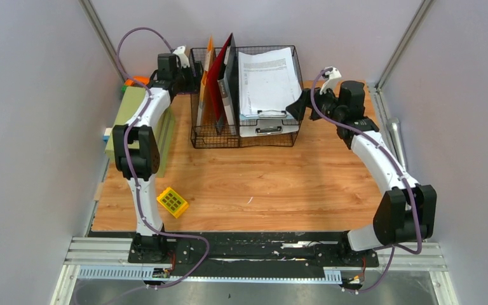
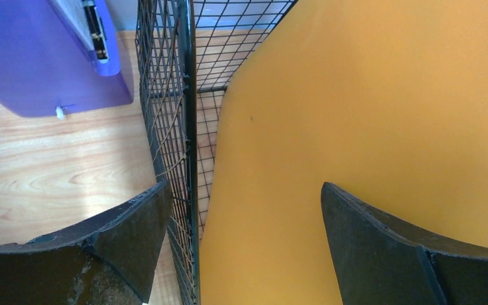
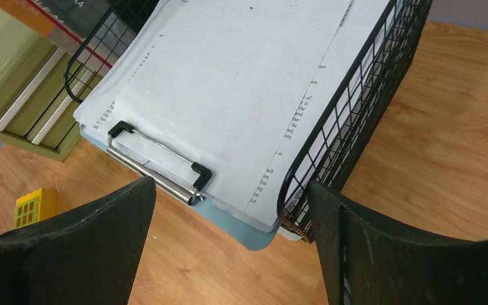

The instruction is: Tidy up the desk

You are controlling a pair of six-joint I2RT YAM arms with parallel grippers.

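Observation:
A black wire organizer point(image 1: 218, 139) stands at the back middle of the desk, roughly square to the front edge. It bears an orange folder point(image 1: 204, 82), a red folder point(image 1: 216, 88), and a clipboard with papers point(image 1: 268, 82) on its right side. My left gripper point(image 1: 194, 79) is open at the organizer's left side; in the left wrist view the wire side point(image 2: 187, 127) and the orange folder lie between the fingers or just beyond them. At the right side my right gripper point(image 1: 297, 109) is open, one finger point(image 3: 381, 248) close against the wire edge. Whether it touches, I cannot tell.
A purple box point(image 2: 57, 57) stands left of the organizer. Green boxes point(image 1: 165, 136) line the left wall, with an orange item point(image 1: 138, 81) behind them. A yellow block point(image 1: 173, 202) lies at front left. The desk's middle and front are otherwise free.

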